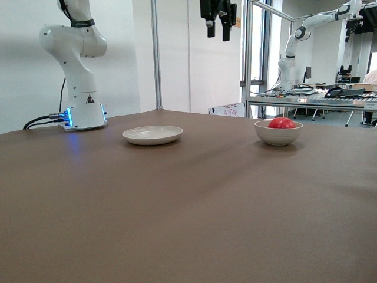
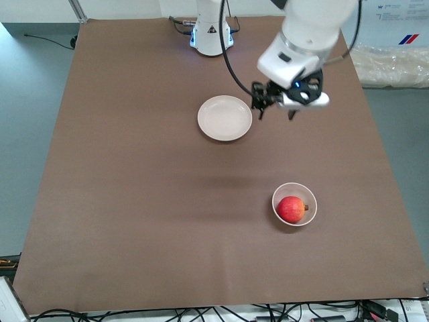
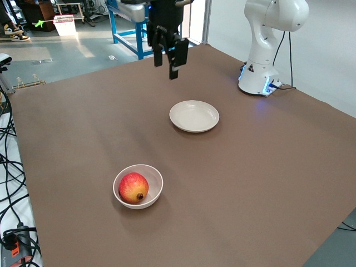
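Observation:
A red pomegranate [image 2: 291, 208] sits in a small pale bowl [image 2: 310, 194], which is nearer the front of the brown table in the left view and also shows in the right view [image 3: 159, 182]. A white plate [image 2: 224, 118] lies empty farther back. My black gripper [image 2: 275, 113] is raised above the table, right of the plate in the left view. In the top view the gripper [image 1: 218, 30] hangs high, its two fingers apart with nothing between them; in the right view it [image 3: 166, 60] also looks empty.
My white arm's base [image 2: 209, 41] stands at the back of the table [image 2: 134, 168]. Cables run along the front edge. The rest of the tabletop is clear.

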